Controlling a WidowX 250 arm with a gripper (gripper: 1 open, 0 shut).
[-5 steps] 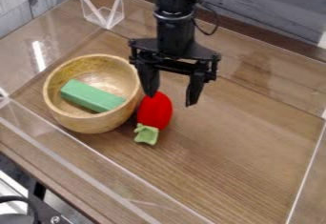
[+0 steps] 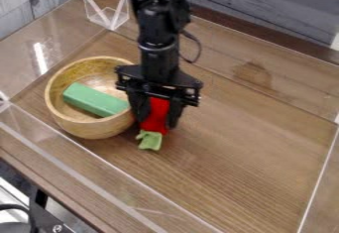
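My black gripper point(image 2: 157, 100) is down over a red object point(image 2: 158, 112) with a green leafy top point(image 2: 151, 141), beside the bowl on the wooden table. The fingers straddle the red object, which they partly hide; whether they touch it is unclear. A beige bowl point(image 2: 58, 95) to the left holds a green block point(image 2: 94, 101).
A white wire-like stand point(image 2: 103, 9) is at the back left. The right half of the table point(image 2: 259, 138) is clear. A dark cable lies at the bottom left corner.
My gripper has moved down onto the red object, and its fingers stand closer together than before.
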